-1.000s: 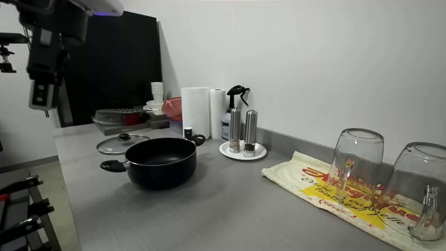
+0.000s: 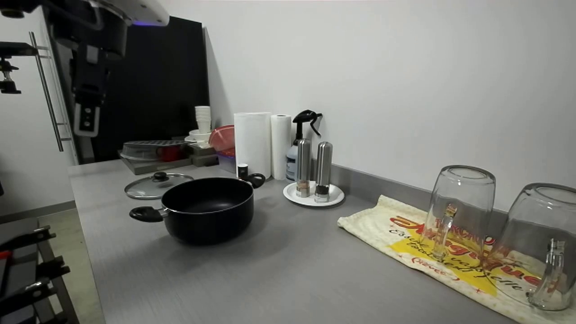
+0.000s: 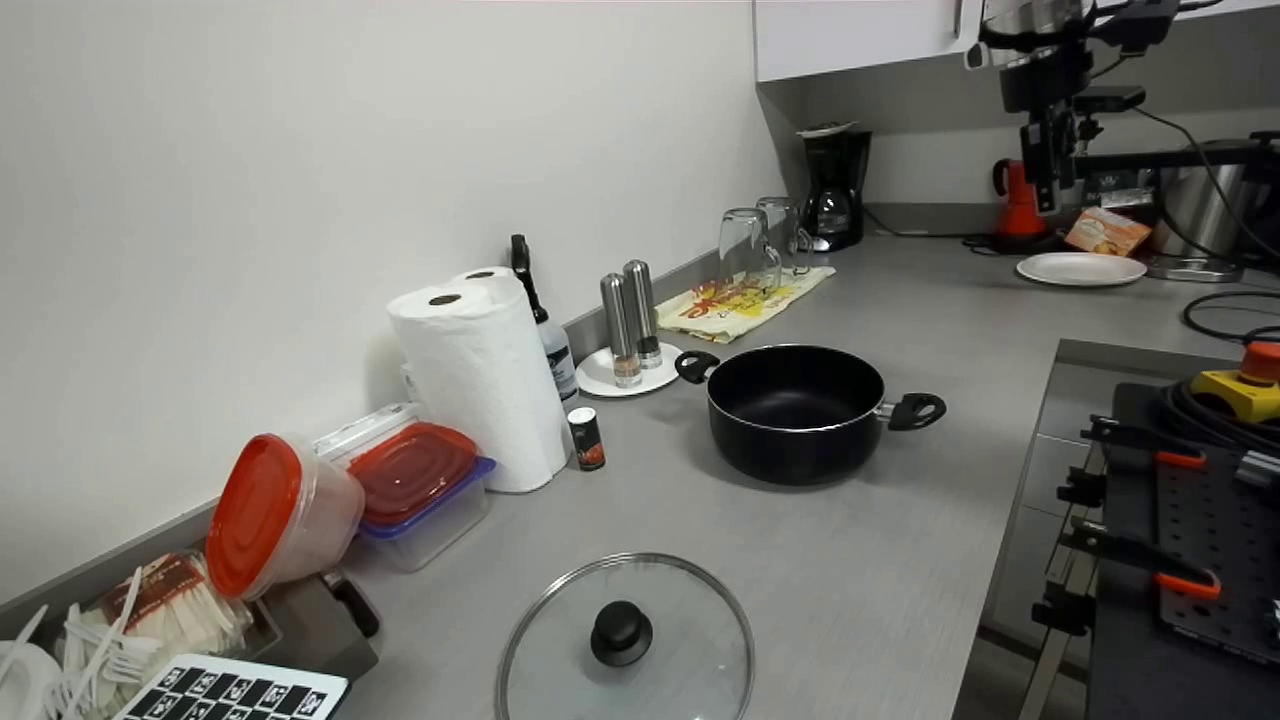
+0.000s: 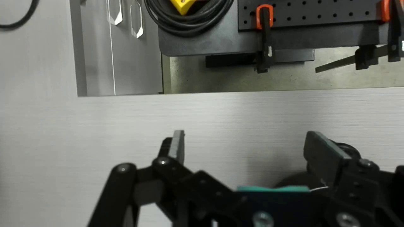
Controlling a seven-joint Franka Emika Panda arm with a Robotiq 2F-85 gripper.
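Note:
High over the counter, my gripper stands open, its two fingers far apart with only bare grey surface showing between them in the wrist view. In exterior view 1 the gripper (image 2: 86, 121) hangs at the upper left, clear of everything below. A black two-handled pot (image 2: 209, 210) rests uncovered on the counter; its inside looks empty. Its glass lid (image 3: 624, 654) with a black knob lies flat, apart from the pot. At the bottom of the wrist view, the pot (image 4: 299, 179) is mostly hidden behind the gripper.
Two steel grinders (image 2: 322, 170) stand on a white plate (image 2: 313, 200). Upturned glass mugs (image 2: 459, 210) sit on a printed cloth (image 2: 378, 229). Paper rolls (image 3: 474, 372) and food tubs (image 3: 414, 480) line the wall. The counter's front edge (image 4: 242, 92) borders a gap before the black cart (image 4: 212, 43).
My gripper has moved to the right in exterior view 1. The pot, lid and other objects have stayed in place.

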